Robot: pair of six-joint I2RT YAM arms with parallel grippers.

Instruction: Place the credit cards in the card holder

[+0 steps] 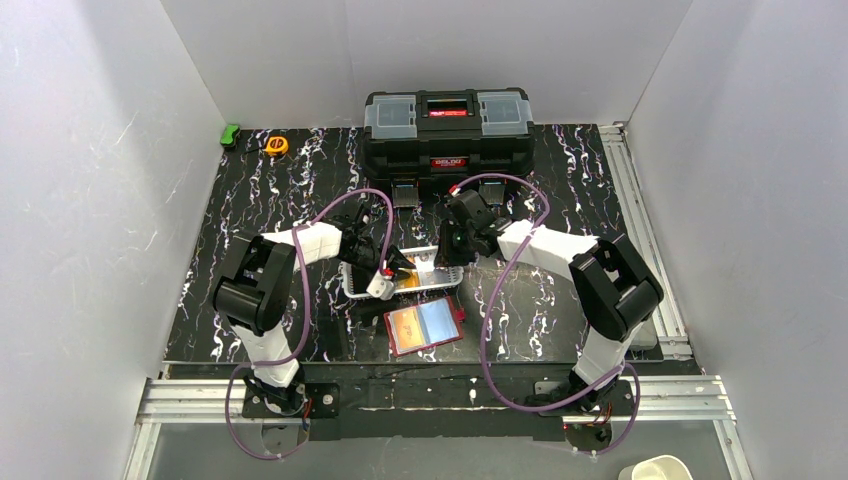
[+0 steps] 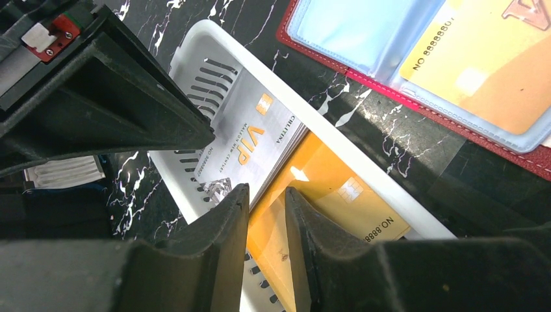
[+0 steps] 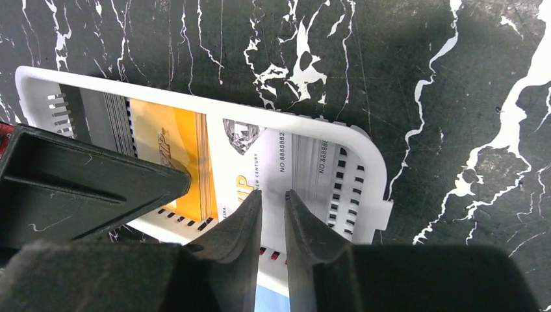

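Observation:
The white tray (image 1: 352,290) holds credit cards: a white VIP card (image 2: 250,133) with silver-grey cards beneath it, and orange cards (image 2: 325,188) beside it. My left gripper is a little open above the orange cards, with no card visible between its fingers. Over the white VIP card (image 3: 263,169), my right gripper also stands slightly open, its fingertips apart. In front of the tray lies the red-edged card holder (image 1: 391,332), spread flat; an orange card (image 2: 464,65) shows in one clear pocket, while the other pocket looks pale blue.
A black toolbox (image 1: 448,140) stands at the back. Orange tape (image 1: 276,146) and a green item (image 1: 230,135) lie at the far left. The dark marbled table is clear to the right of the holder. Both grippers are close together over the tray.

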